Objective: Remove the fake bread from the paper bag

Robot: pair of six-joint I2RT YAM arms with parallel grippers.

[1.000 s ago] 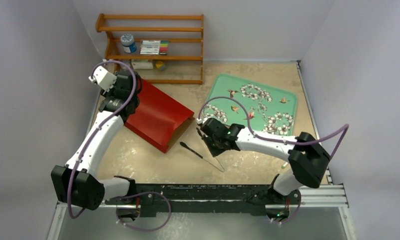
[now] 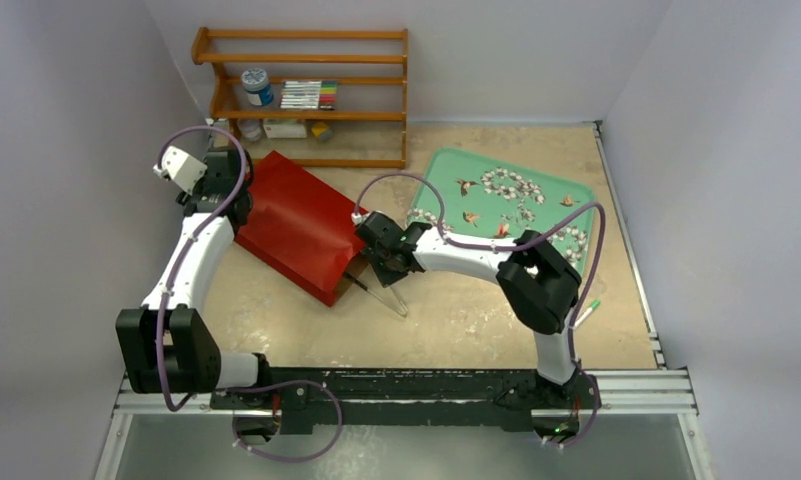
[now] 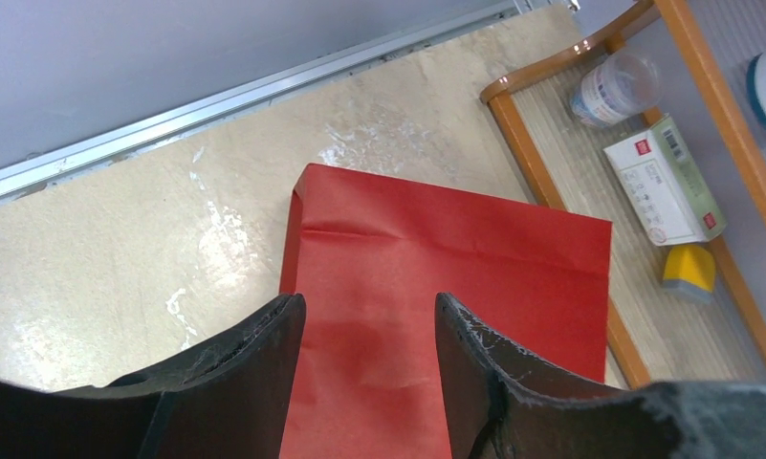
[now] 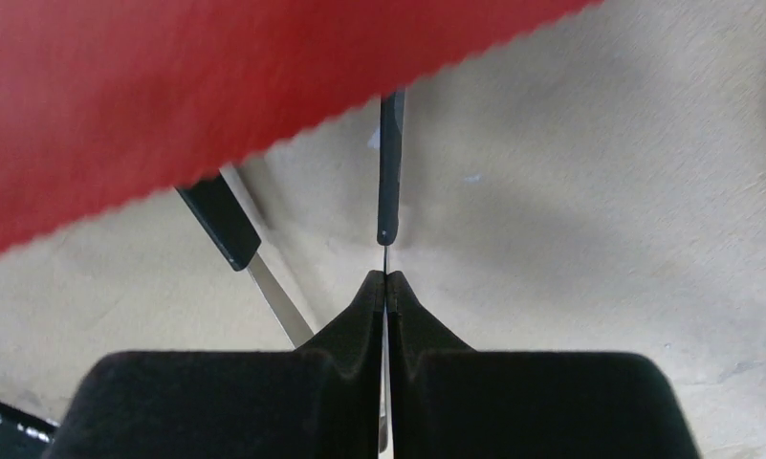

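The red paper bag (image 2: 301, 220) lies on its side on the left of the table, its mouth facing the lower right. No bread shows; the bag's inside is hidden. Tongs with dark tips and thin metal arms (image 2: 383, 298) reach into the mouth. My right gripper is shut on one thin arm of the tongs, just outside the bag's edge; both black tips (image 4: 389, 172) run under the red paper. Over the bag's closed end, my left gripper stands part open, nothing between its fingers, with red paper below.
A green flowered tray (image 2: 521, 200) sits at the right rear. Behind the bag stands a wooden rack (image 2: 306, 115) with jars, pens and boxes. A green-capped marker (image 2: 587, 313) lies near the right edge. The front middle of the table is clear.
My right gripper has moved left with the tongs, and their tips have gone into the bag's mouth. The left arm has shifted left, and the bag's mouth looks a little more leftward.
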